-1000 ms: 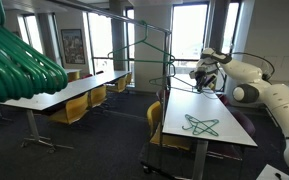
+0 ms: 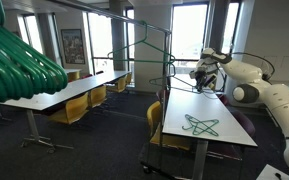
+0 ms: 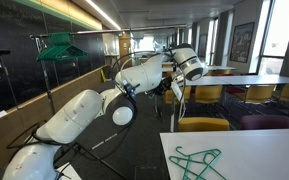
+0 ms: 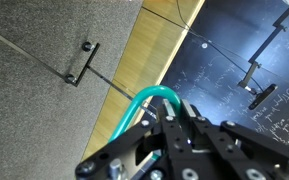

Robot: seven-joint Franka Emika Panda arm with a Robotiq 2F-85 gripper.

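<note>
In the wrist view my gripper is shut on a green hanger (image 4: pixel 142 95), whose curved hook rises between the fingers and bends to the left. The rest of that hanger is mostly hidden by the gripper. In exterior view 1 my gripper (image 2: pixel 198 75) is held above the far part of the white table, near the rack's post; it is too small there to show its fingers. Two or so green hangers (image 2: pixel 199 126) lie overlapping on the near part of the tabletop.
A black rack (image 2: pixel 167 110) stands left of the table, its bar (image 2: pixel 104 10) running toward the camera. Several green hangers (image 2: pixel 19 65) hang at the near left. Chairs (image 2: pixel 152 118) line the white table (image 2: pixel 209 108). A blackboard (image 3: pixel 14 80) covers one wall.
</note>
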